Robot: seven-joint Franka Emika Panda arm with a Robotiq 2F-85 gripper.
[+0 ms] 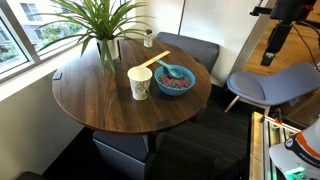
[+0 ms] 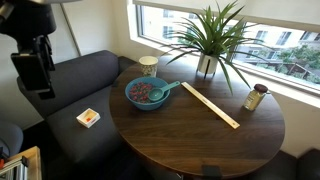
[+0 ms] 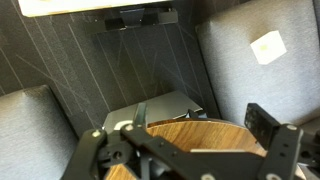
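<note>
My gripper hangs high above the floor, off the table's edge, its two fingers spread wide with nothing between them. In exterior view 1 the same gripper (image 1: 272, 50) is at the upper right, well away from the table. On the round brown table (image 1: 95, 105) sits a blue bowl (image 1: 175, 88) with dark reddish contents. A teal spoon (image 2: 163, 90) leans in that bowl. Beside it stands a white patterned cup (image 1: 140, 84). A flat light wooden strip (image 2: 210, 105) lies on the tabletop, clear of the bowl.
A leafy plant (image 1: 100, 15) in a vase and a small capped jar (image 2: 256, 98) also stand on the table. Grey chairs (image 3: 270, 70) surround it; a small pale box (image 2: 88, 118) rests on one seat. The tabletop's front part is bare.
</note>
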